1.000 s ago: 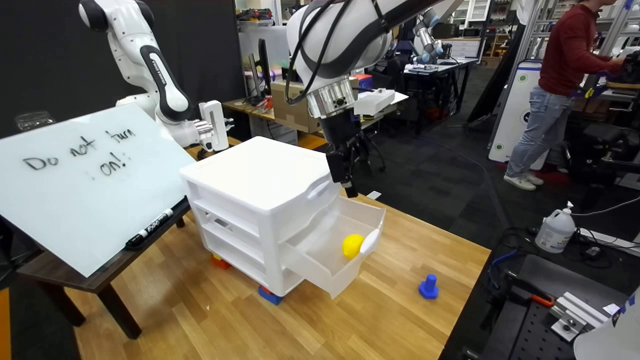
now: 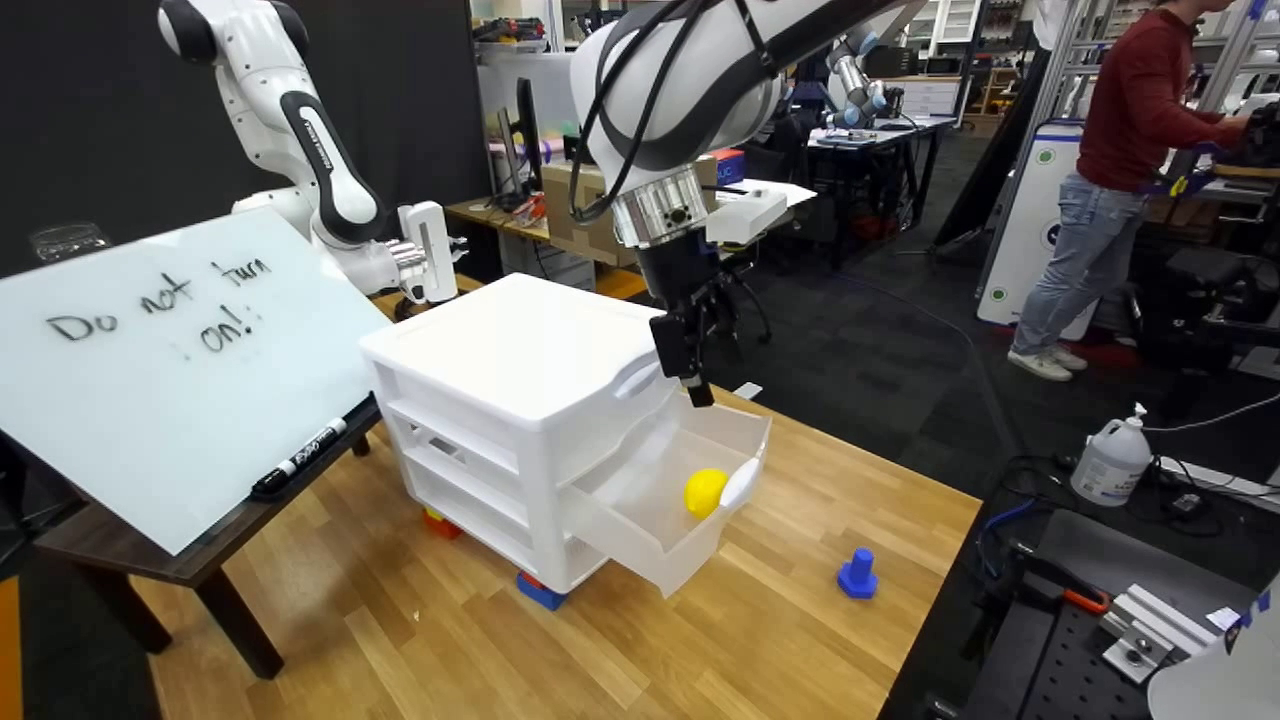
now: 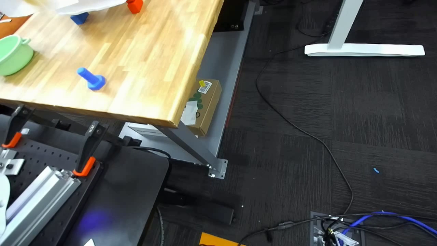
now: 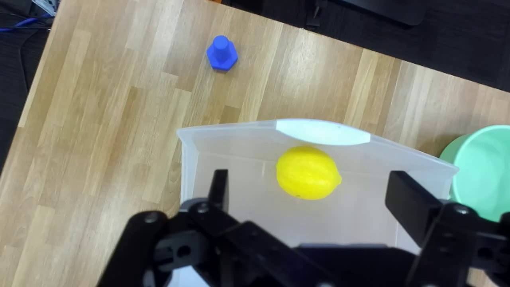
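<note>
A yellow lemon (image 4: 308, 173) lies in the pulled-out translucent drawer (image 4: 229, 135), close to its front wall and white handle (image 4: 323, 132). My gripper is open above the drawer, its two black fingers wide apart on either side of the lemon and not touching it. From the first exterior view, the gripper (image 2: 696, 390) hangs over the drawer's rear part, clear of the lemon (image 2: 705, 492). The white drawer unit (image 2: 480, 360) stands on the table with this lower drawer out.
A blue bolt (image 2: 858, 574) stands upright on the table in front of the drawer. A green pot (image 4: 483, 167) sits beside the drawer. The whiteboard (image 2: 180, 348) leans left of the unit. Bare wood (image 2: 744, 636) lies in front.
My gripper has come down slightly and remains open. Lemon, drawer and bolt are where they were.
</note>
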